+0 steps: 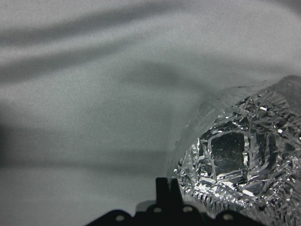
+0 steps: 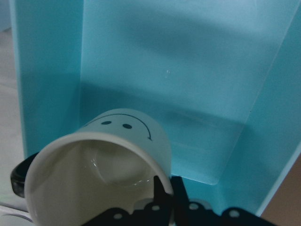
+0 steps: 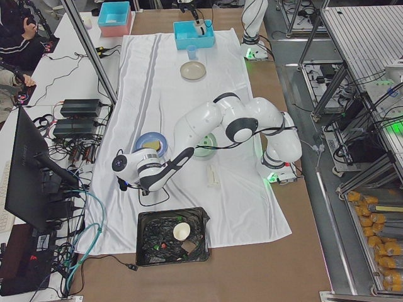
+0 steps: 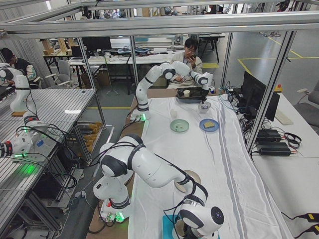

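In the right wrist view my right gripper is shut on the rim of a white smiley mug [image 2: 127, 123] with a dark handle, held over a light-blue bin [image 2: 164, 52]. In the left wrist view my left gripper is shut on the edge of a crinkled clear plastic item [image 1: 244, 141], above the white cloth. In the camera left view, that left arm reaches beside a blue plate [image 3: 163, 139] with a yellow sponge [image 3: 151, 145].
A black tray [image 3: 146, 255] with a cream cup [image 3: 181, 231] lies at the near end. A green plate [image 4: 179, 125], a beige plate [image 3: 192, 71] and a small blue cup [image 3: 191, 51] stand on the cloth.
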